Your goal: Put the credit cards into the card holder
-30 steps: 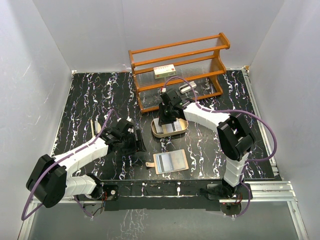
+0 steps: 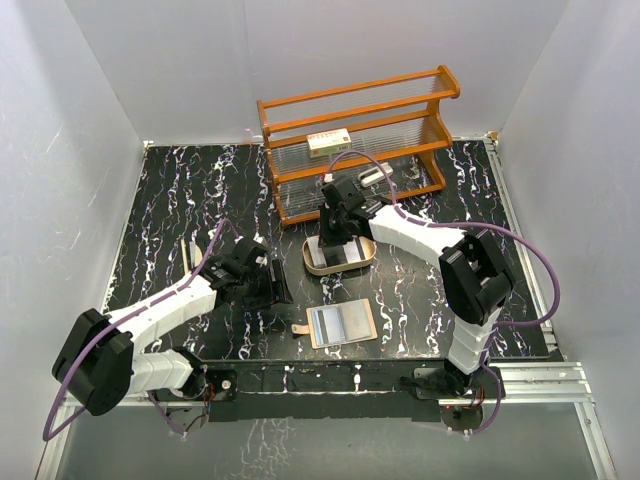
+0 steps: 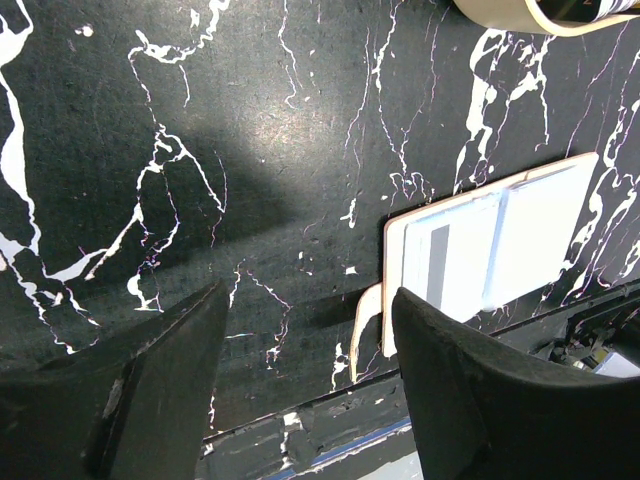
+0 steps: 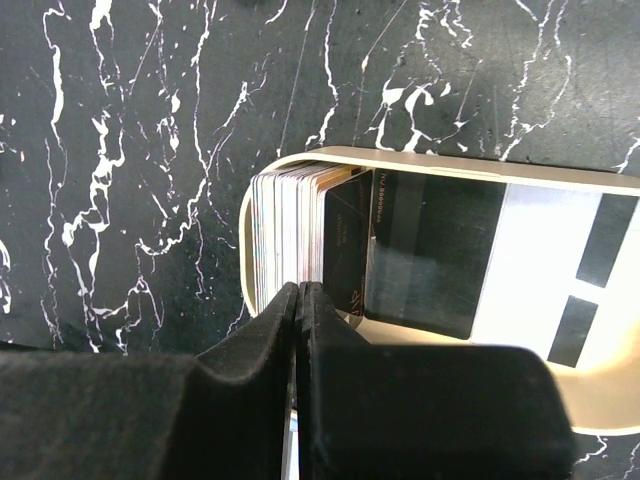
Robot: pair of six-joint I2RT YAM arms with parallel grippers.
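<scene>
A tan tray (image 2: 362, 258) holds a row of cards (image 4: 280, 225) on edge at its left end, with dark and white cards (image 4: 434, 250) lying flat beside them. My right gripper is shut at the row's near part, with no card visible between its fingers. Below the tray lies the card holder (image 2: 340, 323), with clear sleeves and a small strap, seen also in the left wrist view (image 3: 530, 240). My left gripper stands open over bare table left of the holder, nothing between its fingers.
A wooden rack (image 2: 360, 90) with a white box (image 2: 328, 142) stands behind the tray. Thin pale items (image 2: 188, 256) lie at the left. The marble table is clear between the holder and left gripper and at the far left back.
The right arm has shifted very slightly over the tray. The left arm shows no visible change.
</scene>
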